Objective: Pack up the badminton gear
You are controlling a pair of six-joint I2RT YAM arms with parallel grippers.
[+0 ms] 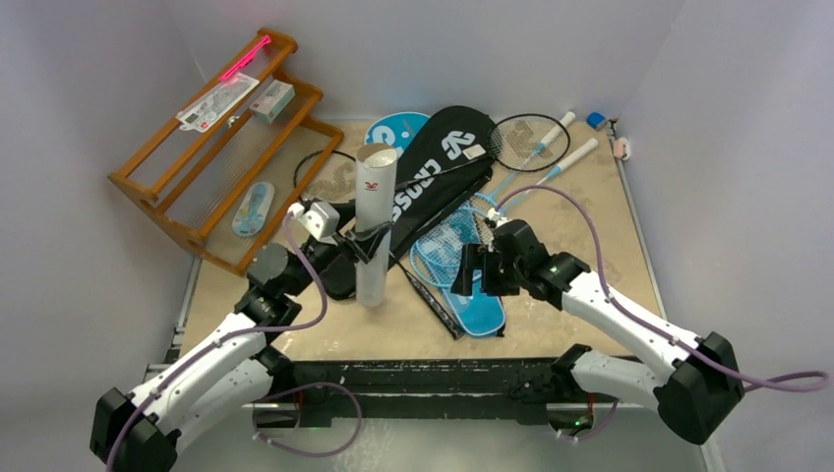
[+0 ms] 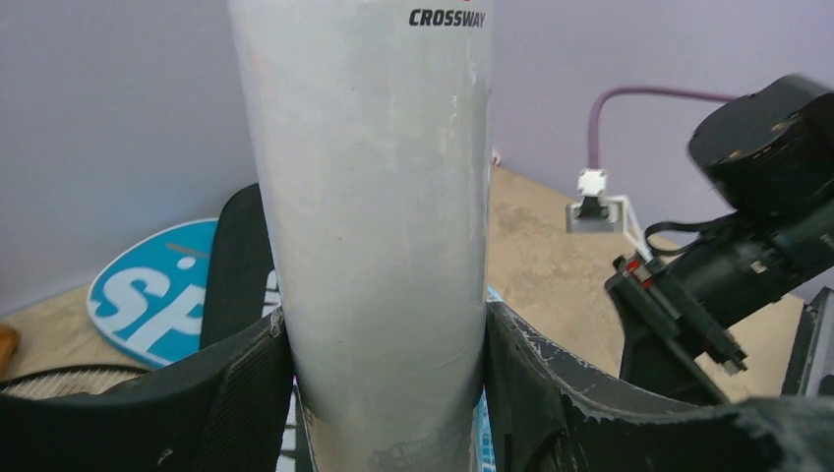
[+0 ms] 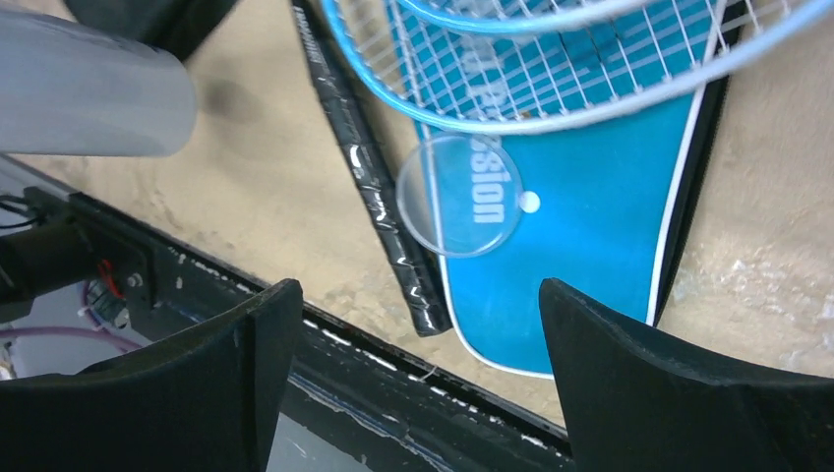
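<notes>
The white shuttlecock tube stands nearly upright, its top end facing up and looking open in the top view. My left gripper is shut on it; in the left wrist view the fingers press both sides of the tube. My right gripper is open above the blue cover, nothing between its fingers. A clear round lid shows over that cover and its edge; whether it rests there cannot be told. Blue rackets lie across the cover. The black CROSSWAY bag lies behind the tube.
A wooden rack occupies the back left. A black-framed racket, white racket handles and a blue round-ended cover lie at the back. A thin black roll lies beside the front blue cover. Bare table shows at front right.
</notes>
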